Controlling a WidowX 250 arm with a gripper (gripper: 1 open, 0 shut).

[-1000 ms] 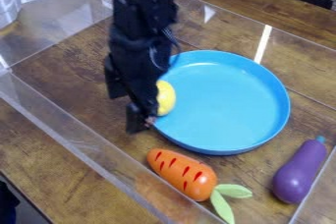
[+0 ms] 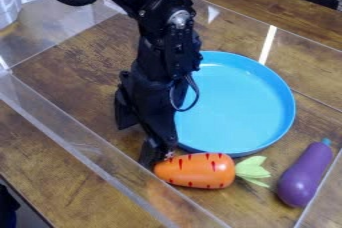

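The black gripper (image 2: 154, 142) is low at the centre front, over the left end of an orange toy carrot (image 2: 201, 170) with green leaves, its fingertips at the carrot's top left, open by the look of it. The arm covers the left part of a blue plate (image 2: 254, 112). A purple toy eggplant (image 2: 305, 172) lies at the right, beside the carrot's leaves. The yellow object near the plate's left is hidden behind the arm.
Clear plastic walls (image 2: 80, 132) border the wooden work surface on the left front and right. Bare wood shows at the left and along the back.
Since a second ago the gripper has come forward from the plate's left to the carrot, which now lies turned, leaves pointing right. The yellow object has become hidden.
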